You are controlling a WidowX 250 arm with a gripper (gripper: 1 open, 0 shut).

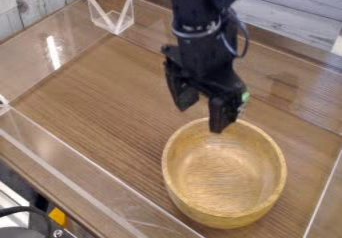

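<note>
My black arm and gripper (203,100) fill the upper middle of the camera view, angled down over the back rim of an empty, light wooden bowl (221,177) in the lower right. The gripper is open, with nothing seen between its fingers. A small green object (243,96) sits just behind the gripper on the right, partly hidden by it.
The wooden tabletop (94,112) is largely clear on the left. A clear, V-shaped plastic piece (110,14) stands at the back left, near the table's edge. Clear rails run along the left and front-left edges.
</note>
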